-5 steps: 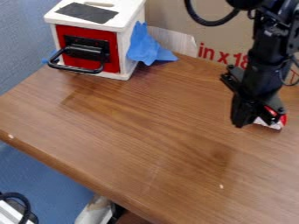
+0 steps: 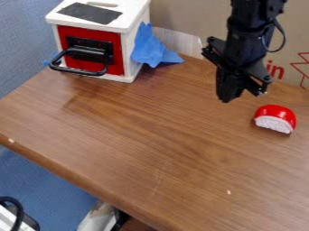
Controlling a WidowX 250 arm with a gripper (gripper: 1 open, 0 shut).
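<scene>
The black gripper (image 2: 229, 86) hangs over the back right of the wooden table, pointing down, above and to the left of a red object (image 2: 274, 117) with a white front lying on the tabletop. Whether its fingers are open or shut is hard to make out.
A white toy oven (image 2: 136, 20) with a red front and black handle stands at the back left, a blue cloth (image 2: 152, 49) beside it. Cardboard (image 2: 193, 18) stands behind. The middle and front of the table (image 2: 133, 153) are clear.
The arm has moved up and to the left, away from the red object, which now shows fully.
</scene>
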